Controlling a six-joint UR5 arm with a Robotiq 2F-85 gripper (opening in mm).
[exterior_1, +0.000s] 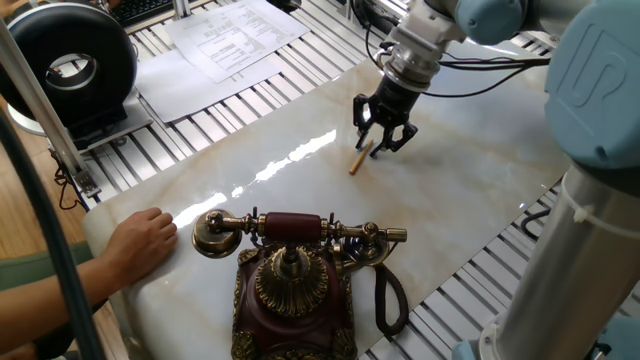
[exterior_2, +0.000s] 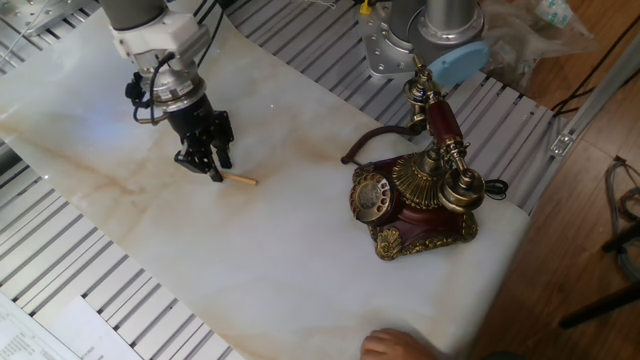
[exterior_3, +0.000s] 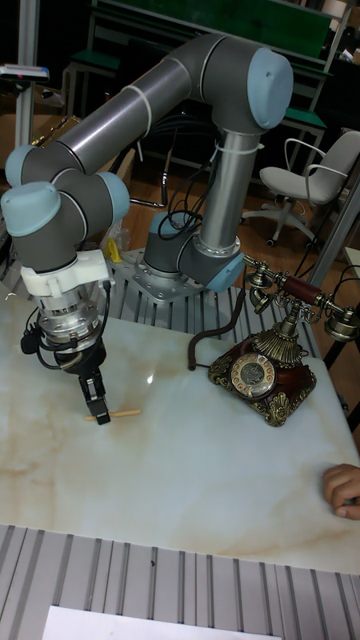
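A thin, light-brown wooden stick (exterior_1: 355, 165) lies on the marbled table sheet, and exterior view 2 shows it as a short rod (exterior_2: 242, 180). Over one end of it my black gripper (exterior_1: 368, 148) points downward with its fingers apart. The stick's upper end runs in between the fingertips, low over the sheet. Whether either finger touches it I cannot tell. From the side, in exterior view 3, the gripper (exterior_3: 103, 418) overlaps the stick left of its middle and hides part of it.
An ornate dark-red and brass telephone (exterior_2: 415, 200) stands on the sheet, its cord (exterior_1: 391, 305) looped beside it. A person's hand (exterior_1: 143, 243) rests at the sheet's edge. Papers (exterior_1: 230, 40) lie on the slatted table beyond. Bare sheet surrounds the stick.
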